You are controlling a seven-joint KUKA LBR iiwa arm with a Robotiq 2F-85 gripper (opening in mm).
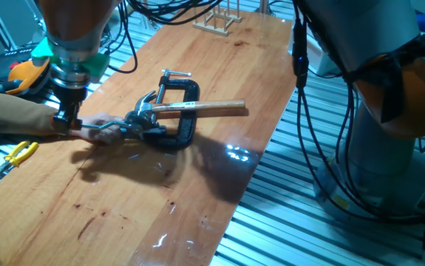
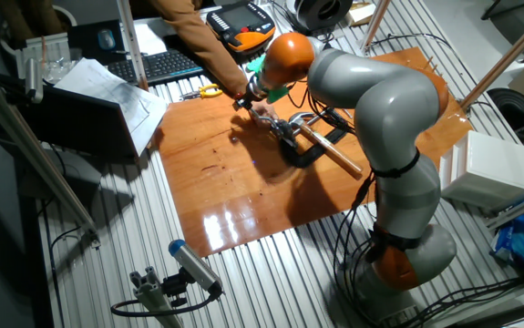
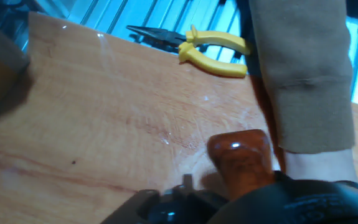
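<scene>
My gripper (image 1: 67, 122) is low over the left side of the table, shut on a reddish-brown handle. In the wrist view the rounded end of this handle (image 3: 241, 155) stands out between the dark fingers. A thin bent metal rod (image 1: 94, 126) runs from the gripper towards a black C-clamp (image 1: 190, 111). A claw hammer with a wooden handle (image 1: 219, 105) lies across the clamp. A person's hand (image 1: 105, 131) holds the clutter of metal parts by the hammer head; how these parts join cannot be made out.
The person's brown sleeve (image 3: 309, 74) reaches in right beside the gripper. Yellow-handled pliers (image 3: 213, 53) lie at the table's edge. A small wooden rack (image 1: 216, 22) stands at the far end. The near part of the wooden table (image 1: 123, 214) is clear.
</scene>
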